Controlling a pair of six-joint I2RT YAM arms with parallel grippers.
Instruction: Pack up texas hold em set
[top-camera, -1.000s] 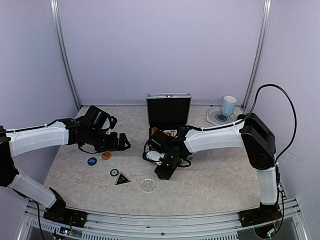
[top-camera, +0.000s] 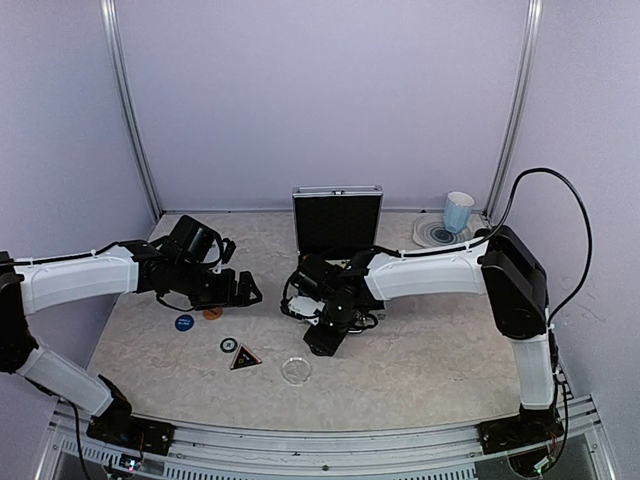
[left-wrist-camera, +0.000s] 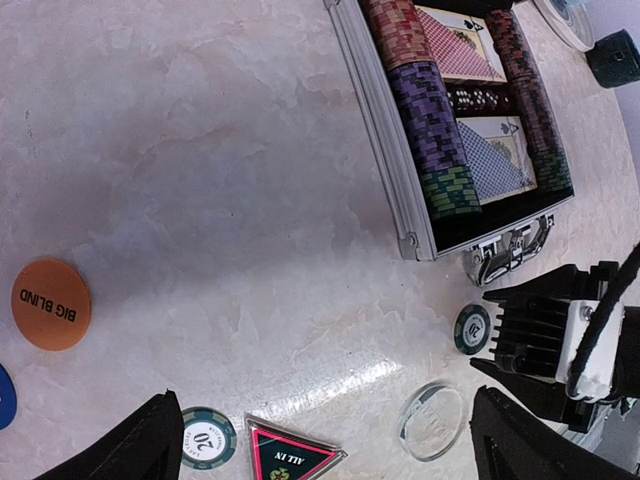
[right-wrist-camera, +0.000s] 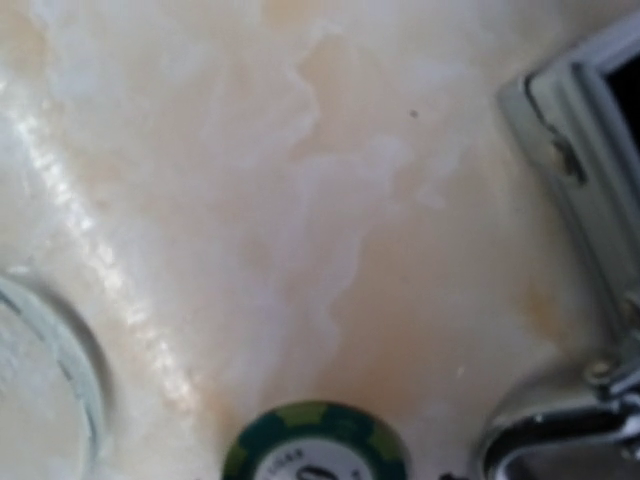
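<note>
The open case (top-camera: 337, 222) holds chip stacks (left-wrist-camera: 430, 130) and two card decks (left-wrist-camera: 495, 155). My right gripper (top-camera: 325, 340) is low in front of the case, around a green 20 chip (left-wrist-camera: 472, 329) (right-wrist-camera: 313, 450) at its fingertips; whether it grips the chip is unclear. My left gripper (top-camera: 240, 288) hangs open, empty, over the left side. Below it lie a BIG BLIND button (left-wrist-camera: 51, 304), another 20 chip (left-wrist-camera: 208, 437), the ALL IN triangle (left-wrist-camera: 288, 455) and a blue button (top-camera: 184, 323). A clear disc (top-camera: 296, 370) lies near the front.
A coiled round item (top-camera: 432, 233) and a light blue cup (top-camera: 458, 211) stand at the back right. The front right of the table is clear. Walls bound the back and sides.
The right gripper has shifted very slightly toward the left and up in the top view. The left arm is almost still.
</note>
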